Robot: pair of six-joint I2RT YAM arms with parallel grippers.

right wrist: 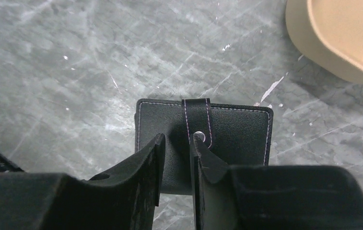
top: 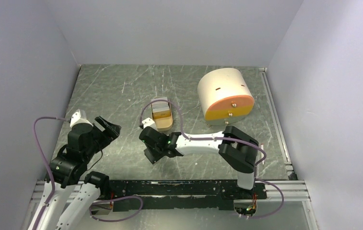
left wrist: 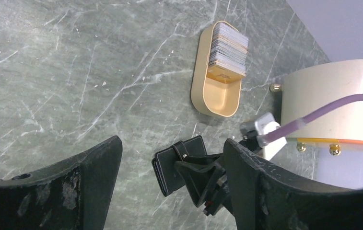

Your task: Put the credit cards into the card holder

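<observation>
A black leather card holder (right wrist: 237, 134) with a snapped strap lies on the marble table, largely covered in the top view by my right arm. My right gripper is over it, fingers a little apart, tips near the strap's snap, nothing seen between them. A tan box (left wrist: 201, 86) holds a stack of cards (left wrist: 228, 48) just behind the holder. My left gripper (top: 112, 127) stands open to the left of the box, with the card holder and my right gripper's tips visible between its fingers in the left wrist view.
A cream rounded cabinet (top: 222, 91) with coloured drawers and knobs stands at the back right. Grey walls bound the table on the back and sides. The left rear of the table (top: 112, 86) is clear.
</observation>
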